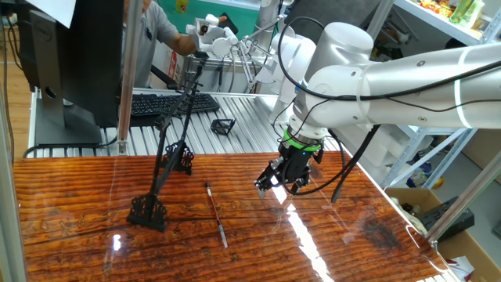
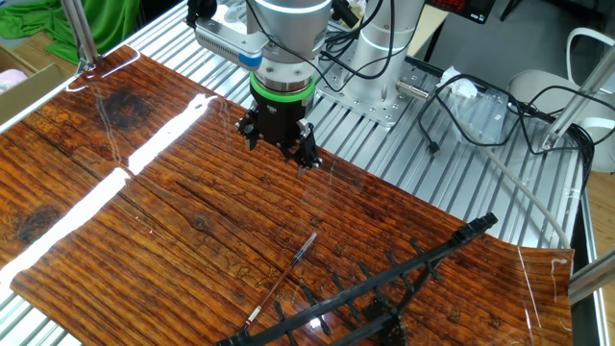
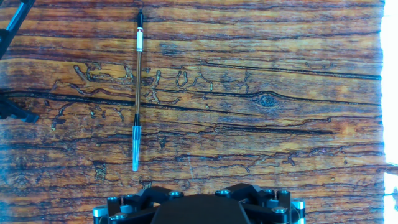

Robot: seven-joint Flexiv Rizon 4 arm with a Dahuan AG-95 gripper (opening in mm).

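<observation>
A thin brush-like stick (image 1: 215,213) with a brown shaft lies flat on the glossy wood-grain tabletop (image 1: 78,192). In the wrist view the stick (image 3: 138,93) runs almost straight up and down left of centre, its clear cap (image 3: 136,149) toward the gripper. A black rack (image 1: 160,184) with two long rails stands beside it; only parts of the rack (image 3: 12,31) enter the wrist view at the left edge. My gripper (image 2: 279,154) hangs above the table, apart from the stick. Its fingers (image 3: 283,202) are spread wide, with nothing between them.
Behind the wooden surface, a keyboard (image 1: 172,104) and a monitor (image 1: 70,63) stand on the ribbed metal table. A small black holder (image 1: 223,125) sits nearby. Metal posts (image 1: 130,78) rise at the edges. The wood under and beside the gripper is clear.
</observation>
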